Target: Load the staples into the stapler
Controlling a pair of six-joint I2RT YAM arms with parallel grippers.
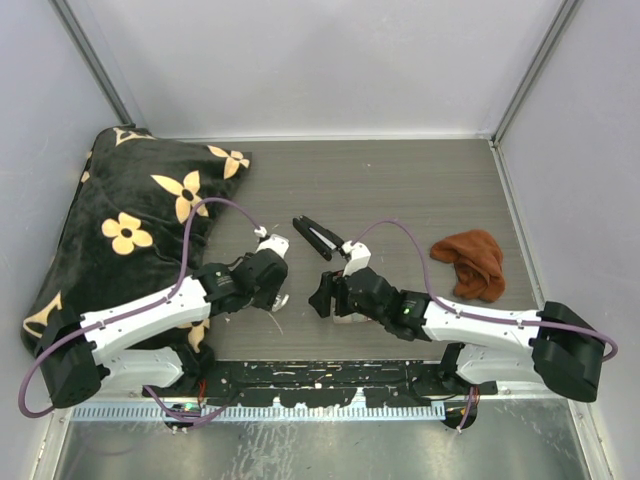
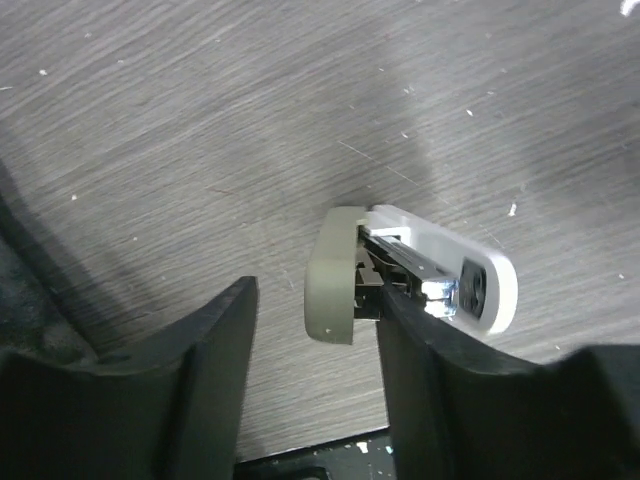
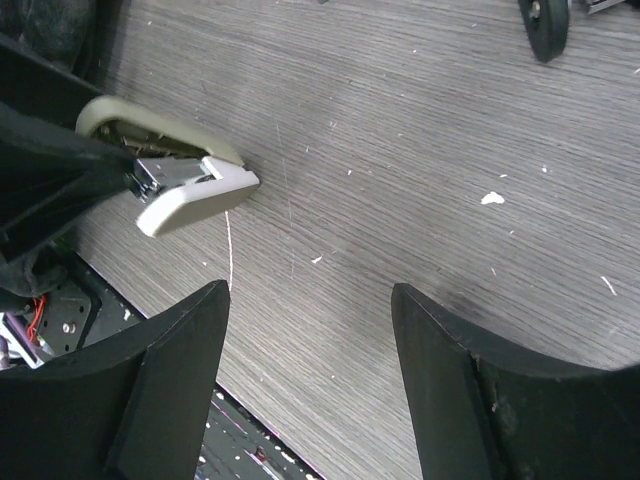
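Note:
A small white and cream piece with metal parts inside [image 2: 490, 290] is at my left gripper. One finger [image 2: 400, 330] overlaps it, between its two spread halves, while a gap shows between the other finger and the cream half. In the right wrist view the white and cream piece [image 3: 200, 197] appears at the left fingertips. My right gripper is open and empty, facing bare table. Further back lies a long black tool [image 1: 314, 236], seemingly the stapler with its two arms spread. Loose staples cannot be made out.
Under the right arm a pale object [image 1: 350, 318] is partly hidden. A brown cloth [image 1: 472, 263] lies at the right, and a dark flowered cloth [image 1: 125, 232] covers the left side. The back of the table [image 1: 400, 180] is clear.

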